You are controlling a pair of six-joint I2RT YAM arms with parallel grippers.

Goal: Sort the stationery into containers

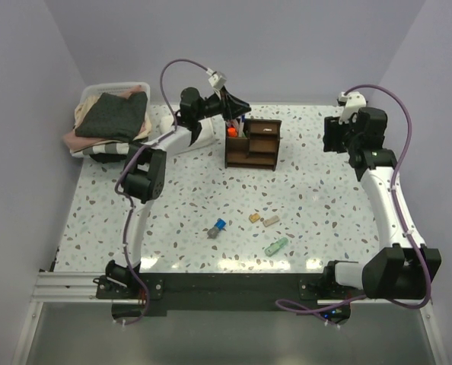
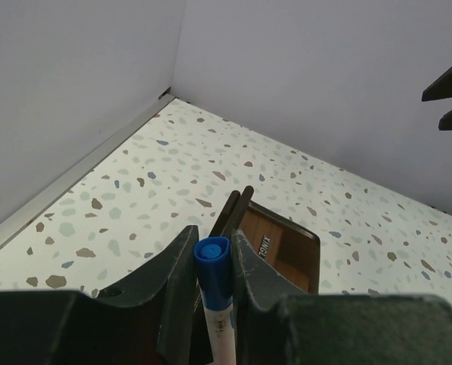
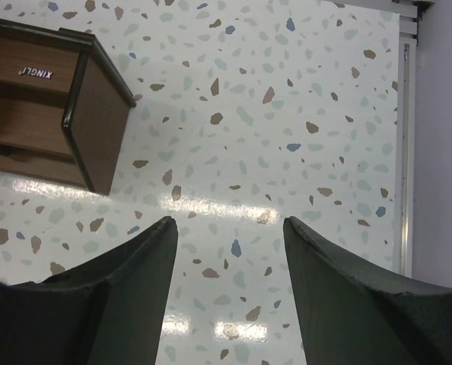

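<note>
A brown wooden organizer stands at the back centre, holding an orange item and pens. My left gripper is shut on a blue-capped white marker at the organizer's left section, with the organizer's dark panel edges behind it. My right gripper is open and empty above bare table, right of the organizer. In the front half lie a blue-and-grey item, a yellow block, a pale block and a green item.
A white basket piled with cloths stands at the back left, a folded white cloth beside it. The table is bare around the organizer's right side and front.
</note>
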